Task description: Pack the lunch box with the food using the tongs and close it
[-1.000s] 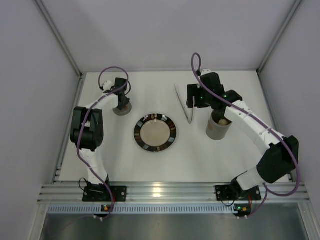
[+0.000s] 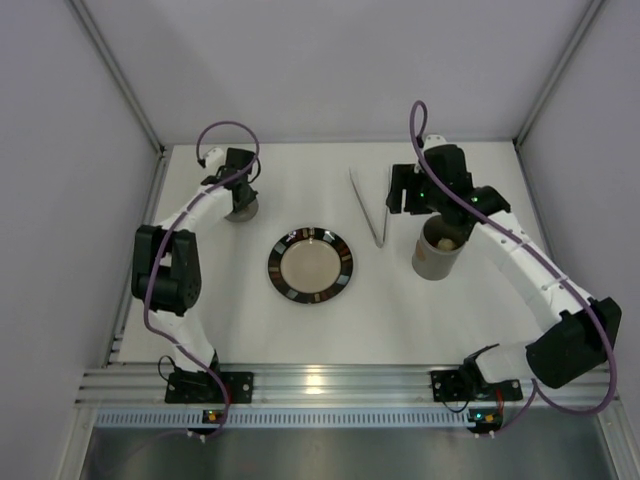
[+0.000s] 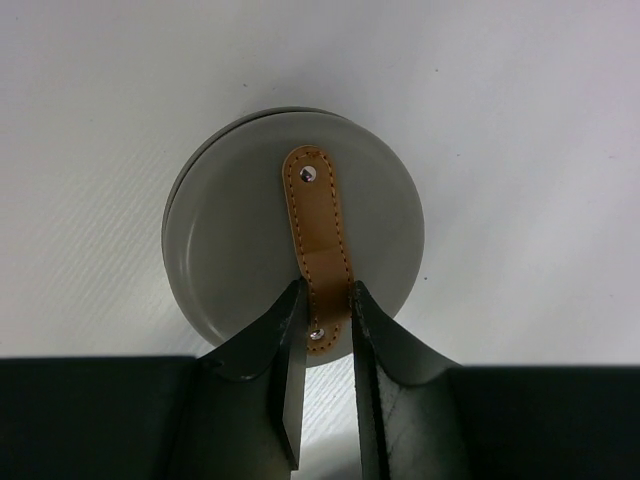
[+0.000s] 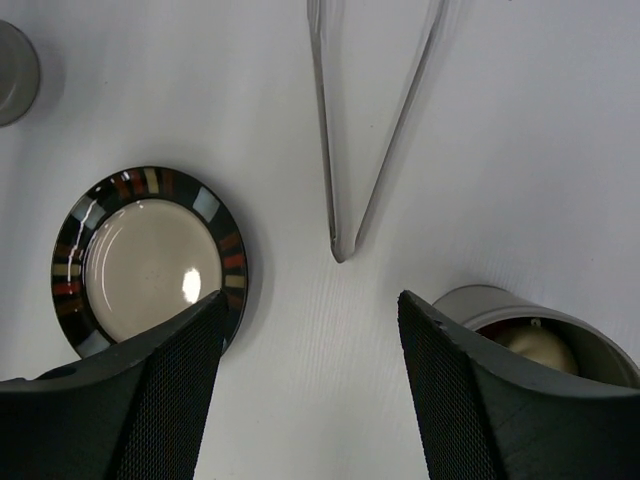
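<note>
A round grey lid with a stitched brown leather strap fills the middle of the left wrist view. My left gripper is over it, one finger on each side of the strap's lower part. Whether the pads press on the strap cannot be told. In the top view the lid lies at the upper left, partly under that gripper. A grey cylindrical lunch box stands on the right, uncovered, with a pale rounded thing inside. Behind and left of its mouth, my right gripper hangs open and empty.
A plate with a dark patterned rim lies mid-table, empty. Metal tongs rest between plate and lunch box, spread in a V. Bare table shows in front of the plate.
My left gripper and the lid have shifted slightly left and toward the back. The right arm has moved right. Plate, tongs and lunch box stay put.
</note>
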